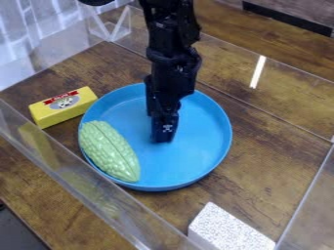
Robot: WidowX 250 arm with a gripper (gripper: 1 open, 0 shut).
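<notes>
A blue plate (189,156) lies on the wooden table. On its left part rests a pale green, ridged vegetable-like object (109,150). My black gripper (163,127) reaches down from the top over the plate's back middle; its fingertips are dark and overlap, so whether it is open or shut, or holds anything, I cannot tell.
A yellow box (62,107) lies left of the plate. A white speckled block (229,230) sits at the front right. Clear plastic walls run along the left and right edges. The wood behind and right of the plate (268,107) is bare.
</notes>
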